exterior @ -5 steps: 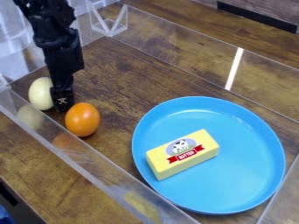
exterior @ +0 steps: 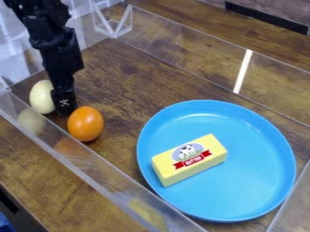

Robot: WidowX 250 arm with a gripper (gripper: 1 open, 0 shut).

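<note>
The black gripper (exterior: 63,94) reaches down at the upper left, low beside a pale cream, egg-shaped object (exterior: 42,96); whether its fingers are open or closed on that object is hard to tell. An orange ball (exterior: 85,124) lies just below and right of it. A blue plate (exterior: 242,186) on the right holds a yellow butter box (exterior: 190,160).
Clear plastic walls (exterior: 119,188) run along the left, front and back of the wooden surface (exterior: 145,86). The middle and upper middle of the surface are bare.
</note>
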